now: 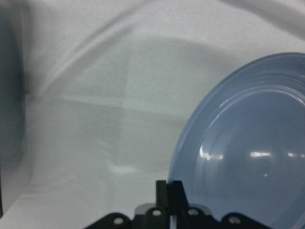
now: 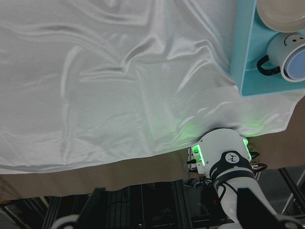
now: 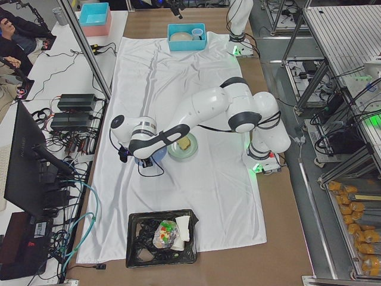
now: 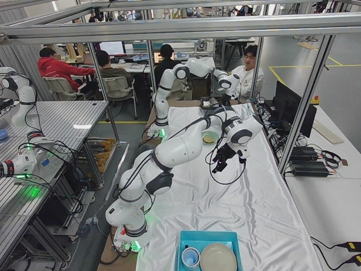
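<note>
A blue plate (image 1: pixel 248 138) fills the right of the left wrist view, my left gripper shut on its near-left rim. In the camera left view that plate (image 3: pixel 156 154) is mostly hidden under the arm, beside a green plate (image 3: pixel 181 152) holding something yellow. My right gripper (image 4: pixel 220 161) hangs above the cloth in the camera right view; in the right wrist view its two fingers are spread apart at the bottom edge, with nothing seen between them.
A blue bin (image 2: pixel 245 76) with a beige plate (image 2: pixel 281 12) and a mug (image 2: pixel 286 57) stands at one end of the white cloth. A black crate (image 3: pixel 161 259) with trash stands at the other. The cloth between is mostly clear.
</note>
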